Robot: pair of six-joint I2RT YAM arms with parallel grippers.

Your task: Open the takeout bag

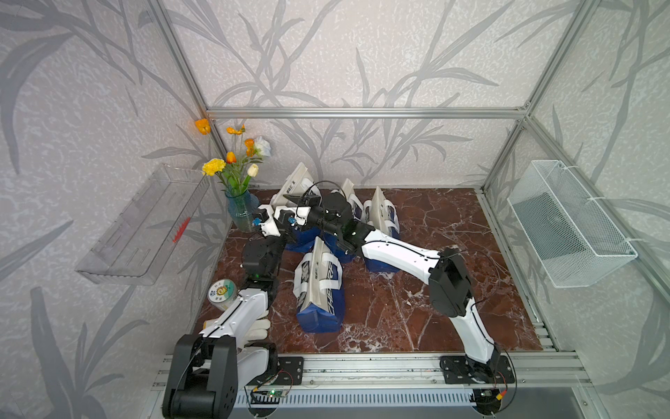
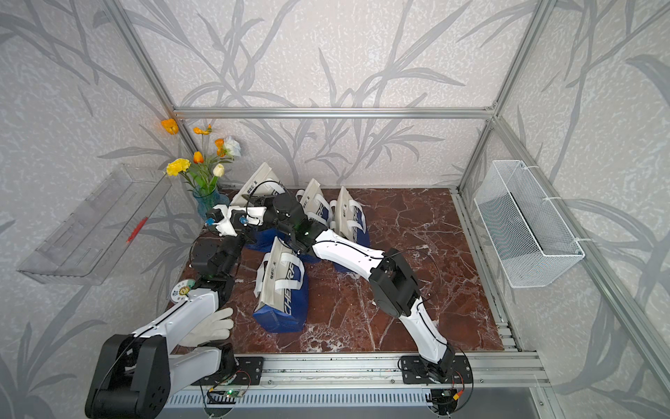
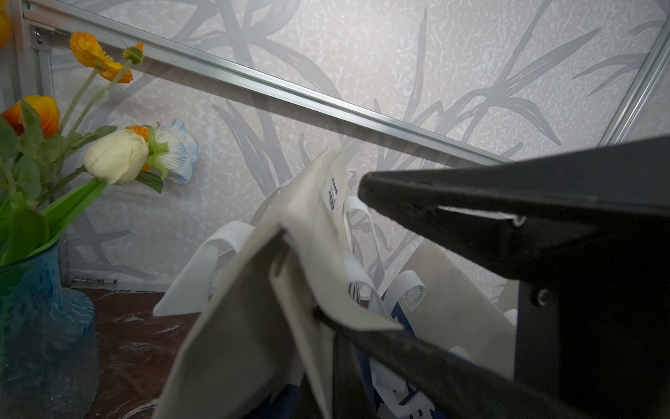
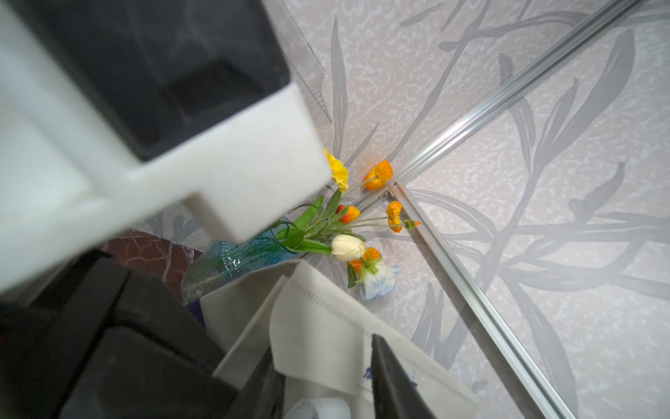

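The takeout bag at the back left (image 1: 294, 180) is blue with a beige folded top and white handles, standing by the flower vase. Both grippers crowd over it. My left gripper (image 1: 282, 209) is at its top; in the left wrist view a dark finger touches the beige flap (image 3: 293, 237), and its closing is hard to see. My right gripper has its two fingers apart over the beige flap (image 4: 314, 307), close to it; whether fabric lies between them is unclear.
Other blue bags (image 2: 282, 307) stand in front and to the right. The glass vase (image 1: 240, 209) with flowers is left of the bag. A wire basket (image 1: 572, 230) hangs at right. The table's right side (image 1: 460, 265) is clear.
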